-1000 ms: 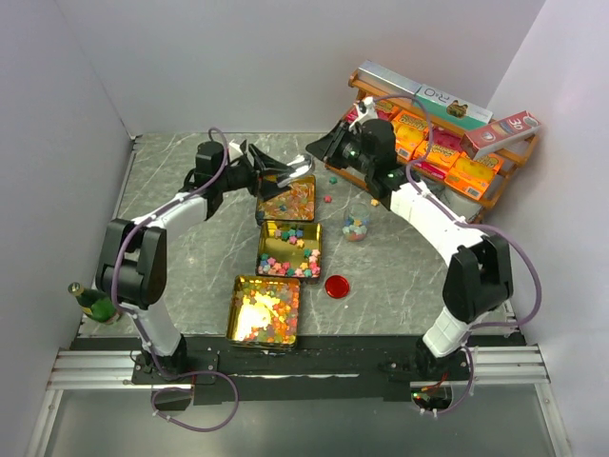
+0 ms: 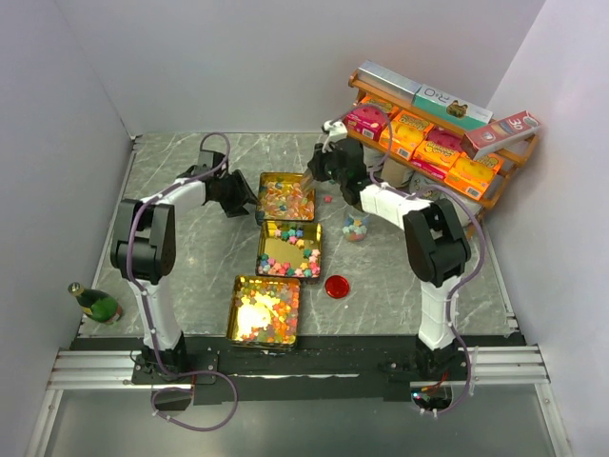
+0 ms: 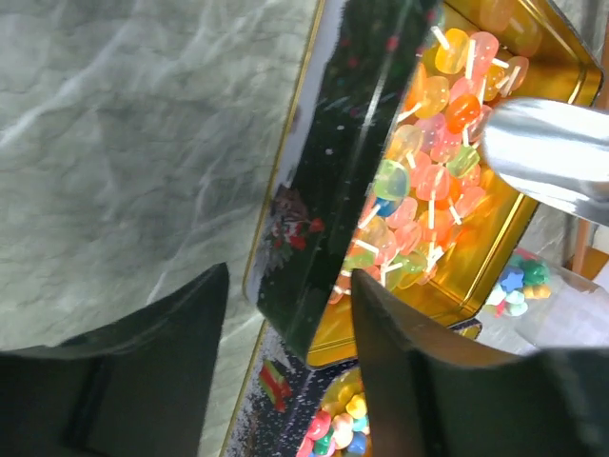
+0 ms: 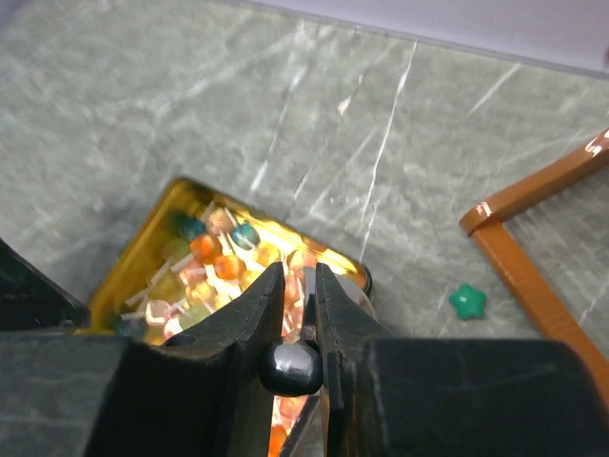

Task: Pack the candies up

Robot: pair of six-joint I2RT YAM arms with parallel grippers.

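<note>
The back tin [image 2: 284, 220], gold inside, holds many lollipop candies [image 3: 438, 181]. At its left wall my left gripper [image 2: 251, 202] points in with fingers apart; in the left wrist view the wall lies between and beyond them, and I cannot tell whether they touch it. My right gripper [image 2: 312, 173] is shut on the handle [image 4: 293, 367] of a metal scoop [image 3: 557, 157], whose bowl reaches over the tin's right part. Star candies lie in the middle tin [image 2: 290, 246], more candies in the front tin [image 2: 265, 335]. A clear jar [image 2: 355, 227] with star candies stands right of the tins.
A wooden rack [image 2: 495, 195] with candy boxes stands at the back right, close to my right arm. A red lid [image 2: 337, 287] lies beside the middle tin. A green bottle [image 2: 95, 303] is at far left. Loose stars, one green [image 4: 467, 301], lie near the rack.
My left gripper drew back left from above the back tin to its left wall. My right gripper moved left and down with the scoop.
</note>
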